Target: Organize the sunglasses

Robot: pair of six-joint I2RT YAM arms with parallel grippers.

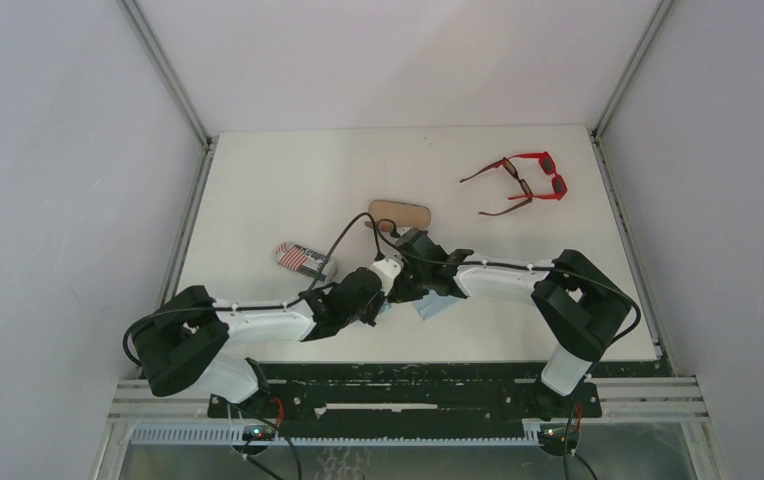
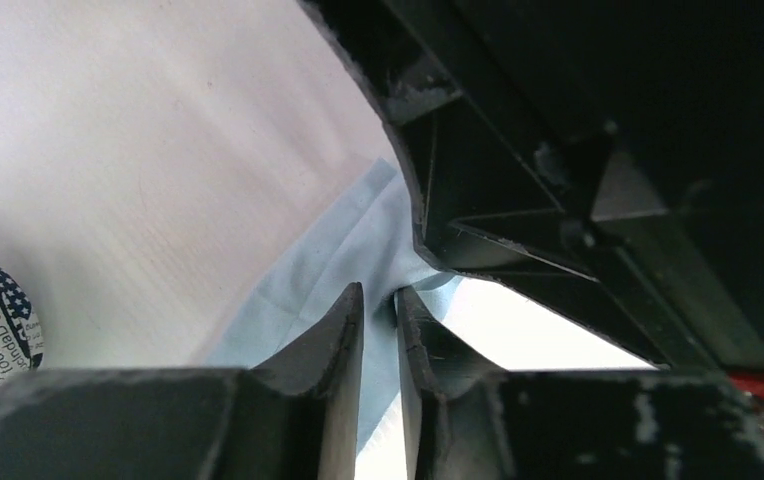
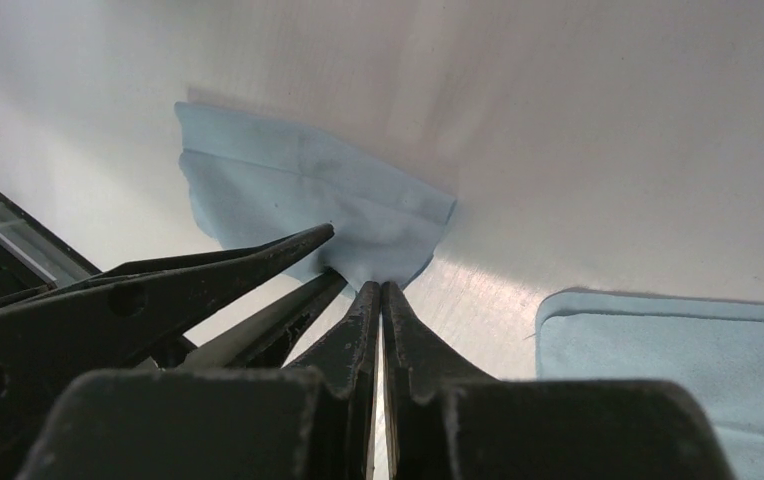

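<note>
Two pale blue cloths lie on the white table: the left one (image 3: 258, 190) under both grippers, the other (image 3: 658, 350) to the right. My left gripper is low on the left cloth, its fingers slightly apart, with cloth showing at the tips. My right gripper is shut beside it, over that cloth's edge. Two pairs of sunglasses, red (image 1: 558, 186) and brown (image 1: 511, 170), lie overlapping at the back right. A flag-patterned case (image 1: 303, 260) lies left of the grippers.
A tan case (image 1: 398, 212) lies behind the grippers. The back left of the table is clear; both arms crowd the front middle.
</note>
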